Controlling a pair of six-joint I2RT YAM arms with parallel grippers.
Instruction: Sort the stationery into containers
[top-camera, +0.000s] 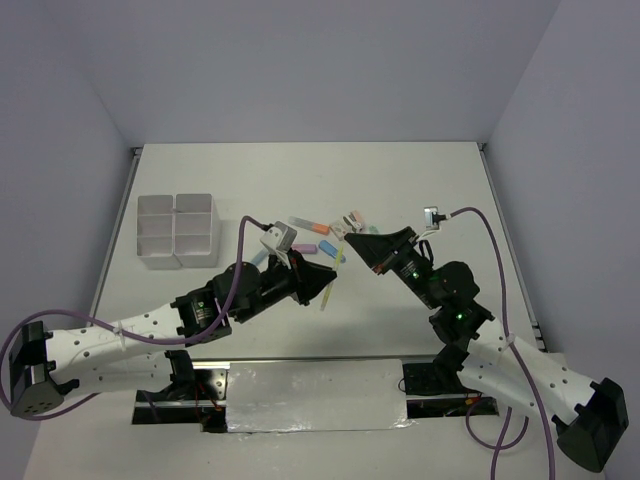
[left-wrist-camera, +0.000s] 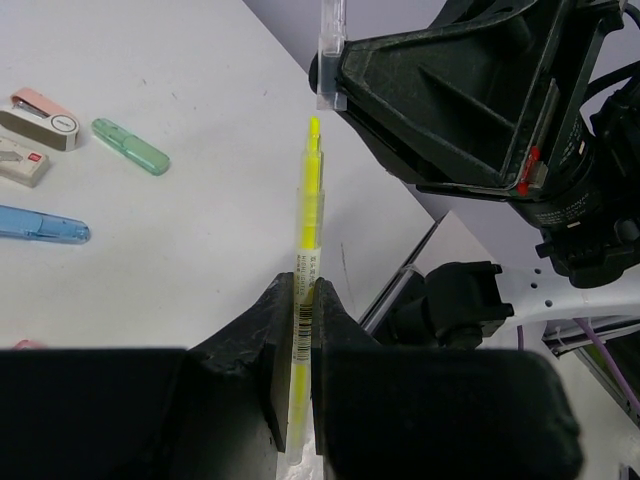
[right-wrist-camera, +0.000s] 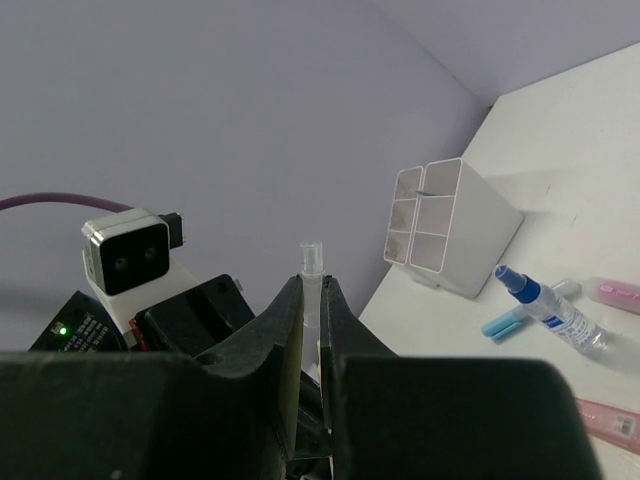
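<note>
A slim yellow pen (left-wrist-camera: 311, 200) stands between the fingers of my left gripper (top-camera: 330, 279), which is part open and moving. Its narrow yellow tip is bare and points up. My right gripper (top-camera: 352, 240) is shut on a clear, cap-like piece, whose end shows above the fingertips in the right wrist view. In the left wrist view that piece sits just above the pen's tip, with a small gap seen between them. The white organizer (top-camera: 175, 232) with several compartments stands at the table's left; its front face shows in the right wrist view.
On the table lie a blue pen (left-wrist-camera: 45, 225), a green highlighter (left-wrist-camera: 131, 146), a pink stapler (left-wrist-camera: 42, 118), an eraser (left-wrist-camera: 20, 163), a blue-capped bottle (right-wrist-camera: 555, 312) and pink pens (right-wrist-camera: 612, 422). Back and right of the tabletop (top-camera: 430, 180) are clear.
</note>
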